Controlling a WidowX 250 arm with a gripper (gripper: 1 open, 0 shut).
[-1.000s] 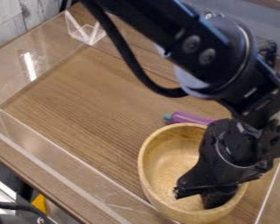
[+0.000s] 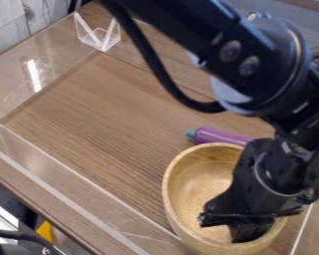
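My gripper (image 2: 250, 207) reaches down from the upper right into the tan bowl (image 2: 186, 177), over its right half. Its fingertips are low inside the bowl and appear shut; whether anything lies between them is hidden by the dark housing. A purple marker with a teal tip (image 2: 218, 135) lies on the wooden table just behind the bowl, partly hidden by the arm.
The wooden table (image 2: 96, 115) is clear to the left of the bowl. A clear plastic holder (image 2: 99, 32) stands at the back left. Clear strips edge the table, and cables and dark items lie beyond the lower-left edge.
The gripper and bowl have shifted slightly over the last second.
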